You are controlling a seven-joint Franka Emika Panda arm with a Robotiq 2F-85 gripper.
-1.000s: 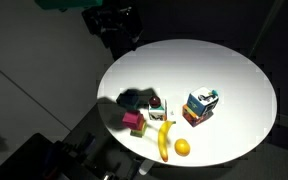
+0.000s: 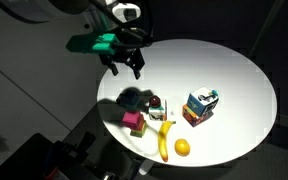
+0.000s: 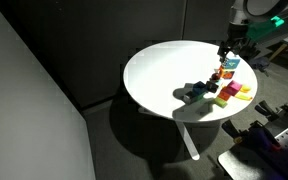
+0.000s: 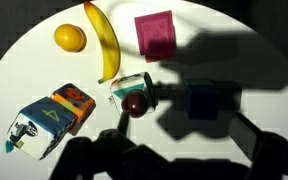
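Note:
My gripper [image 2: 126,71] is above the white round table, its fingers apart and nothing between them. In the wrist view a dark blue-green cube [image 4: 202,100] lies just ahead of the gap between the fingers, nearer the right one. The same cube [image 2: 131,97] stands below the gripper in exterior view 1. Beside it a dark red ball [image 4: 135,103] rests on a small patterned block [image 4: 134,85], close to the left finger's line. A pink block [image 2: 133,119] sits on a yellow-green block [image 2: 138,131].
A yellow banana [image 2: 164,141] and an orange [image 2: 182,147] lie near the table's front edge. Two picture boxes are stacked to the right, a blue-and-white one [image 2: 203,99] over an orange-red one [image 2: 193,115]. The table [image 2: 234,75] is bare at the back and far right.
The arm and gripper have come down and slightly right toward the table in exterior view 1. The objects on the table have stayed in place.

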